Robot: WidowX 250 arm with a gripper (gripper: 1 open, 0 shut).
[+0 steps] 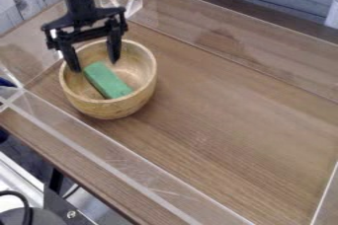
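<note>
A round tan bowl [140,89] sits on the wooden table at the left. Inside it a green block [107,80] lies at a slant. My black gripper [85,37] hangs over the bowl's back left, open, its fingers spread at about the rim, with nothing seen held between them.
The wooden table [231,125] is bare to the right and front. A wall runs along the back right. Clear plastic edging lines the left and front of the table, and a dark cable shows at the lower left corner.
</note>
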